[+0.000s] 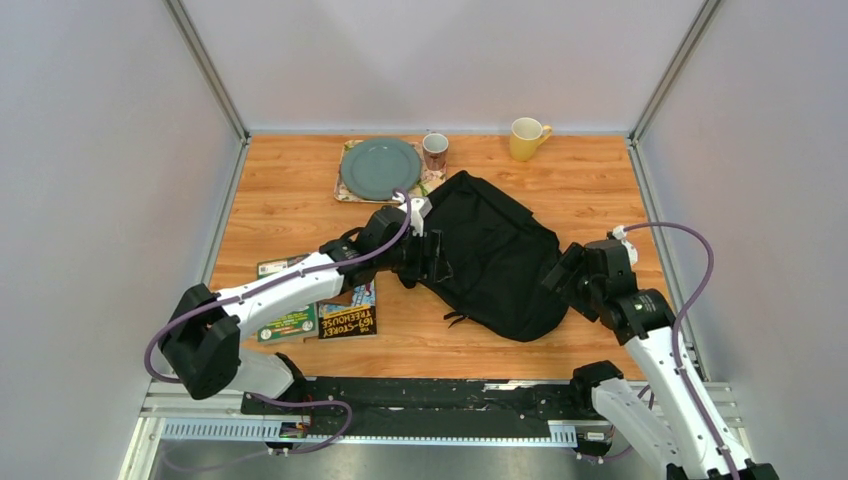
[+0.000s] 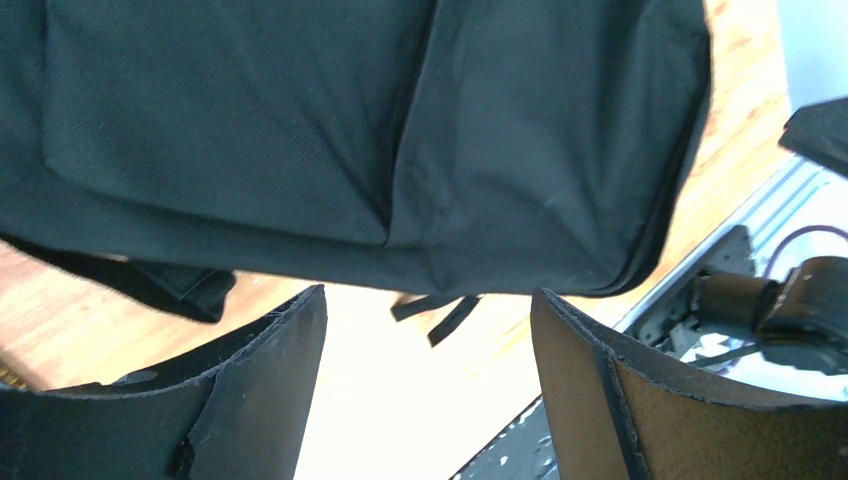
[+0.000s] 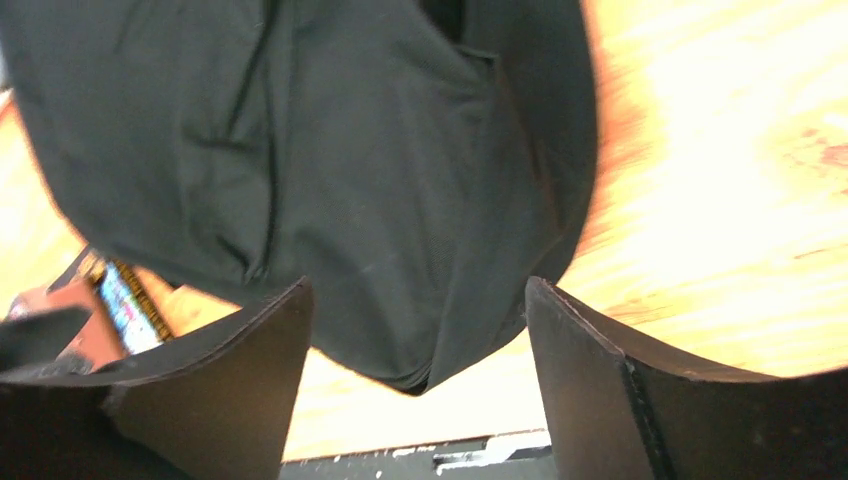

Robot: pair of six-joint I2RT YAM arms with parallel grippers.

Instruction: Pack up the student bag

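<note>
A black fabric bag [image 1: 490,260] lies flat in the middle of the table, its strap ends showing at the lower edge. Over its left side hovers my left gripper [image 1: 440,262], fingers wide apart; bag cloth [image 2: 230,130], strap ends and bare wood show beyond its fingers [image 2: 290,350]. My right gripper [image 1: 560,280] is at the bag's right edge, and its fingers [image 3: 285,340] stand apart with nothing held between them. Left of the bag are a green book [image 1: 290,323] and a 169-Storey Treehouse book [image 1: 348,322], with a brown item [image 3: 85,315] on the latter, mostly hidden from above by my left arm.
At the back, a grey-green plate [image 1: 381,168] rests on a patterned tray [image 1: 350,192] beside a cup [image 1: 435,152]. A yellow mug [image 1: 526,138] stands back right. Bare wood [image 1: 270,200] lies at the far left, and side walls close in the table.
</note>
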